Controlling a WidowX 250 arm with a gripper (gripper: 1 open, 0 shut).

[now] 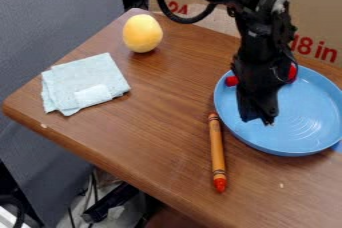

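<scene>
The black robot arm reaches down from the top right, its gripper [258, 106] low over the blue plate [307, 117]. A red object [231, 80] shows at the plate's back left, partly hidden behind the gripper, with more red at its right side. Whether the fingers are open or shut on something is hard to tell. An orange crayon [217, 152] lies on the table just left of the plate.
A yellow egg-shaped object [143, 33] stands at the back left of the wooden table [140, 132]. A folded pale cloth [84, 83] lies at the left edge. The middle of the table is clear. Cardboard stands behind.
</scene>
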